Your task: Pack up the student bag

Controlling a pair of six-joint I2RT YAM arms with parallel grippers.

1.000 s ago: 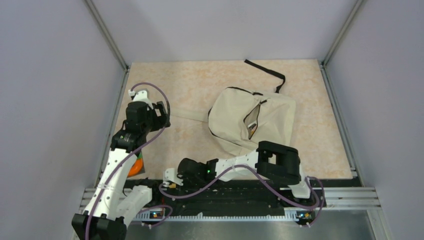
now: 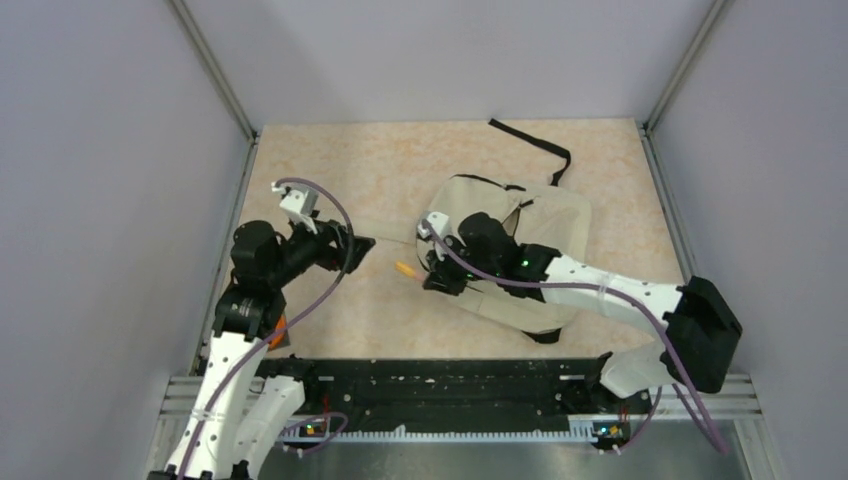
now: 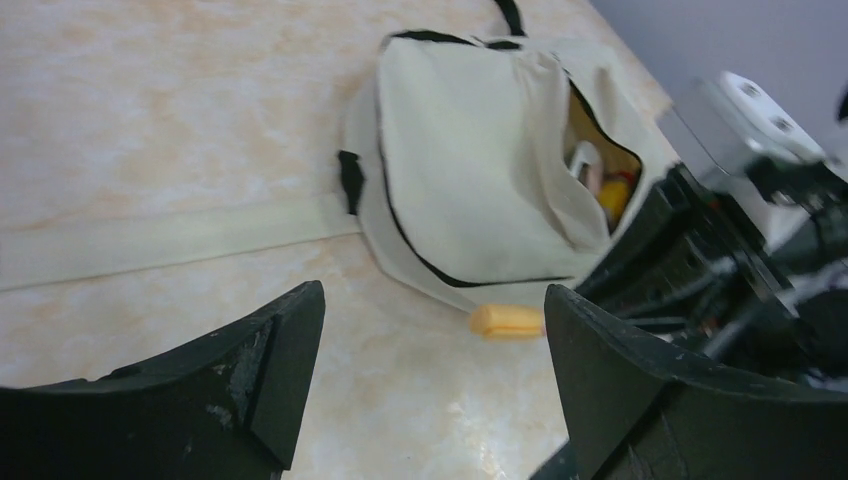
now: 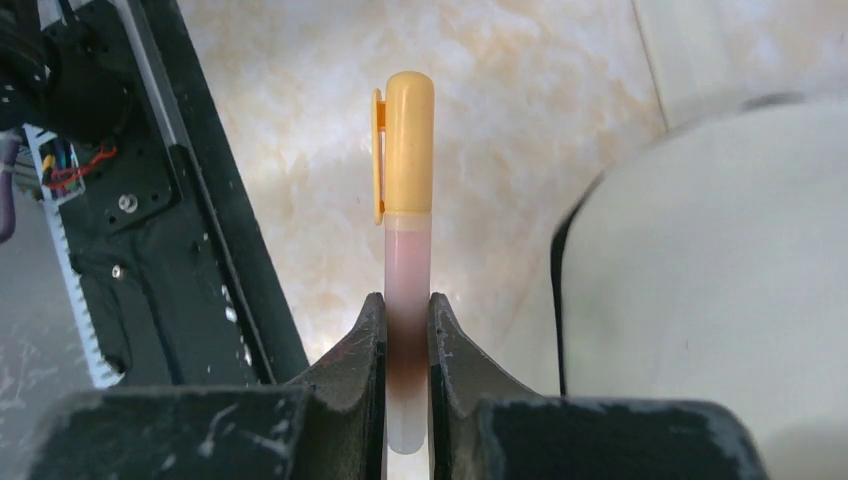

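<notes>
A highlighter-like pen with orange cap and pale pink barrel is held by my right gripper, shut on it, just off the bag's left side. The cream bag lies on the right half of the table; its unzipped opening shows white and yellow items inside in the left wrist view, blurred. My left gripper stands open and empty left of the bag, facing it.
An orange object lies at the front left, largely hidden by the left arm. A black strap extends behind the bag. The back left of the table is clear.
My right gripper has moved from the front edge up and right to the bag with the pen. My left gripper has moved right, towards the bag.
</notes>
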